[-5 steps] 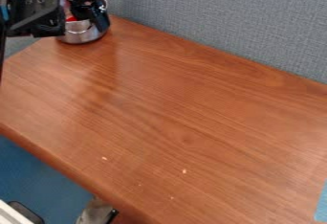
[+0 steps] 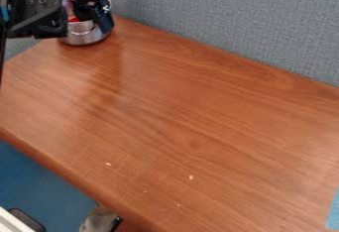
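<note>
A steel pot (image 2: 82, 36) stands at the far left end of the wooden table (image 2: 185, 127), near the back edge. Something red shows inside it. My gripper (image 2: 90, 16) is over the pot and partly in front of it, dark and bulky, hiding much of the pot's rim and contents. I cannot tell whether its fingers are open or shut, or whether anything is between them.
A grey fabric partition (image 2: 239, 23) runs along the back of the table. Most of the tabletop is bare. Blue floor and some metal and white fittings show below the front left edge.
</note>
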